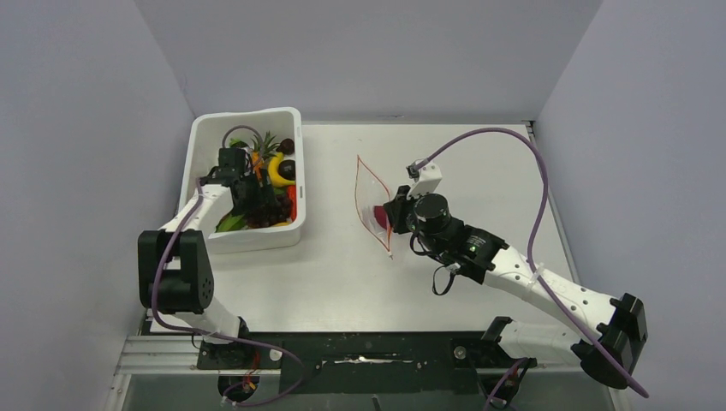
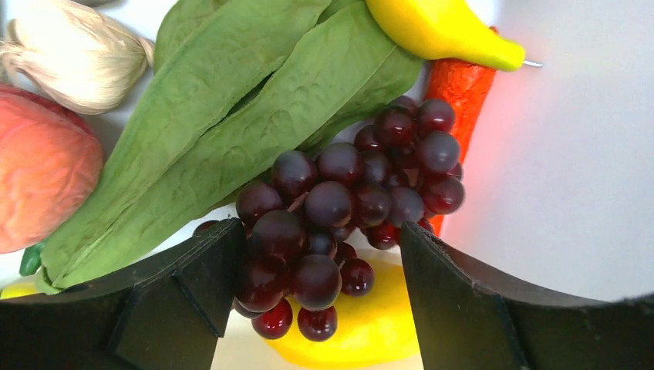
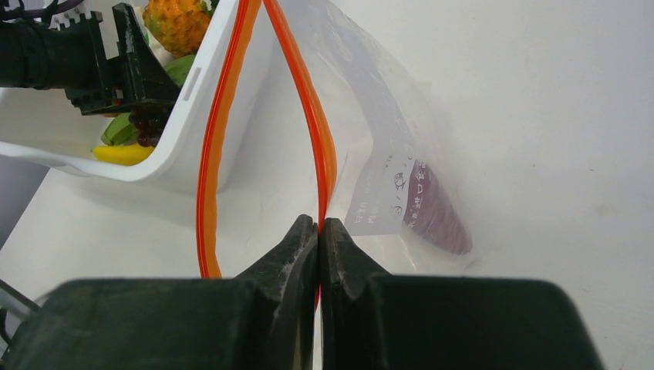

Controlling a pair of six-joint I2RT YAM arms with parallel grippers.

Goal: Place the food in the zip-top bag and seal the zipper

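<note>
A white bin of toy food stands at the left. Inside it my left gripper is open, straddling a bunch of dark grapes, with green leaves, a red item and yellow pieces around. My right gripper is shut on the red zipper edge of the clear zip top bag, whose mouth gapes open. A dark red item lies inside the bag.
The white table is clear around the bag, with walls at both sides and the back. The bin's right rim lies between my left gripper and the bag.
</note>
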